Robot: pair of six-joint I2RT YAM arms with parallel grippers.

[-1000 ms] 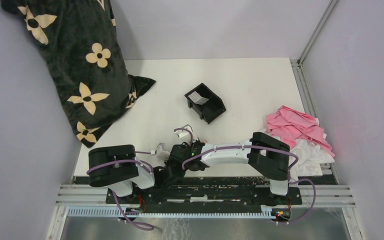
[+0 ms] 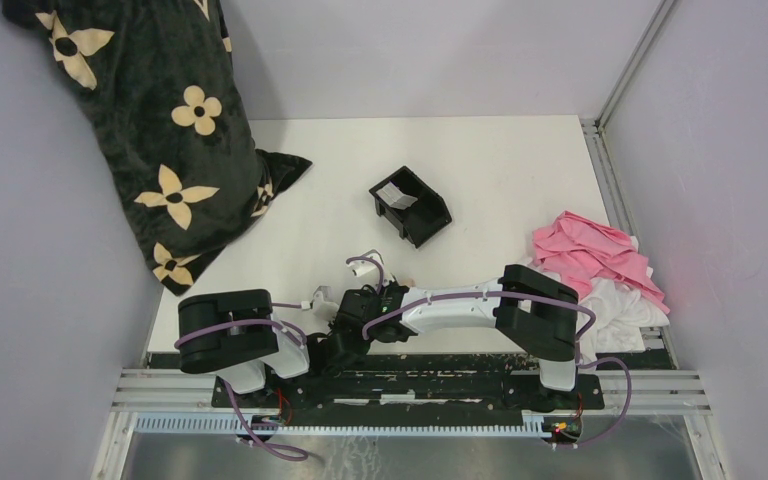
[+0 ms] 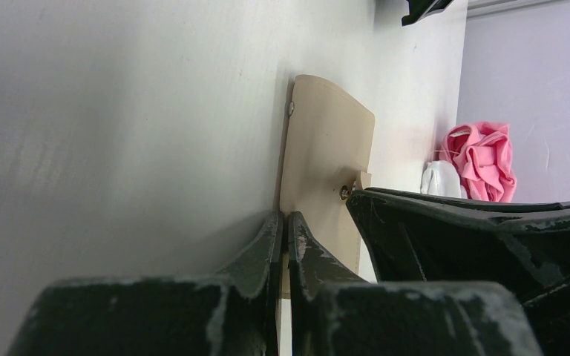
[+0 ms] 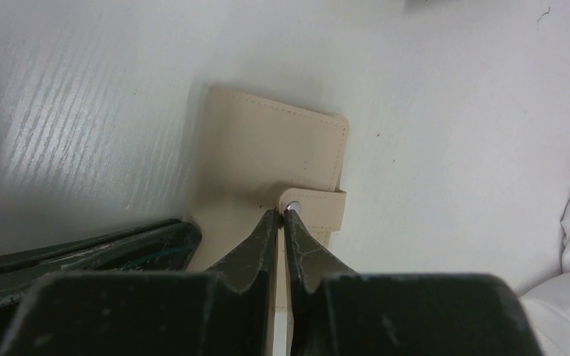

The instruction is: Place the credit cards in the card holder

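Note:
A beige card holder (image 3: pixel 326 126) with a snap flap (image 4: pixel 315 208) lies on the white table, largely hidden under both arms in the top view. My left gripper is shut on the holder's left edge. My right gripper has its fingertips close together at the flap beside the silver snap; whether they grip it is hard to tell. The black box (image 2: pixel 430 215) near the table's middle has a pale item (image 2: pixel 396 197) inside, too small to identify.
A dark floral cloth (image 2: pixel 160 150) covers the back left. Pink (image 2: pixel 590 250) and white cloths (image 2: pixel 610 320) lie at the right edge. The back of the table around the box is mostly clear.

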